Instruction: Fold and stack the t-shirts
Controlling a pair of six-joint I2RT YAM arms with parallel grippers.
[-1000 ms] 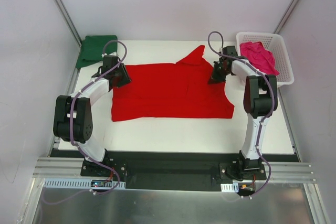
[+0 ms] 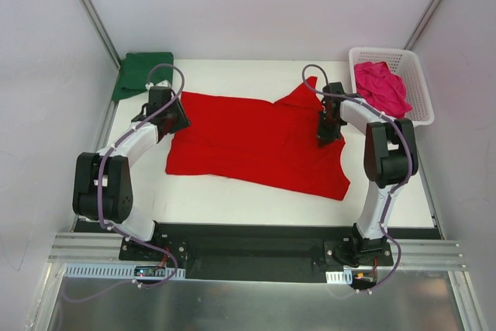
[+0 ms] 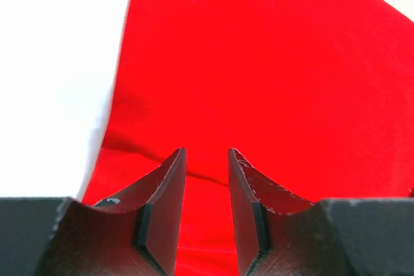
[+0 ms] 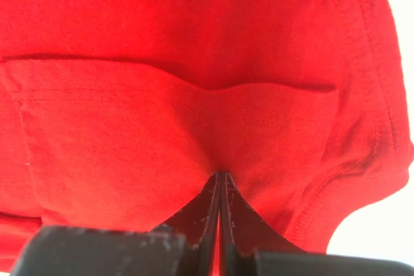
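A red t-shirt [image 2: 248, 141] lies spread across the middle of the white table, one sleeve poking out at the top right. My left gripper [image 2: 178, 120] is over its left end; in the left wrist view its fingers [image 3: 162, 198] stand apart with only red cloth below the gap. My right gripper [image 2: 327, 133] is low on the shirt's right part; in the right wrist view its fingertips are shut together on or just above a folded red hem. Whether any cloth is between them cannot be seen.
A folded green cloth [image 2: 139, 71] lies at the back left corner. A white basket [image 2: 418, 94] holding a pink cloth [image 2: 380, 83] stands at the back right. The table's front strip is clear.
My right gripper has moved toward the front, and the shirt's right end has shifted forward with it. The left gripper has moved slightly left.
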